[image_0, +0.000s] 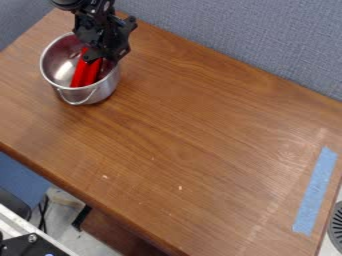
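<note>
A steel bowl (76, 94) stands at the back left of the wooden table. Red objects (84, 74) lie inside it, partly hidden. My black gripper (99, 52) is over and inside the top of the bowl, around the red objects; its fingers are dark and overlapping, so I cannot tell how far apart they are or whether anything is between them.
A light blue strip (315, 190) lies along the right side of the table, with a round metal object (335, 228) at the edge. The middle and right of the table are otherwise clear. A grey padded wall runs behind.
</note>
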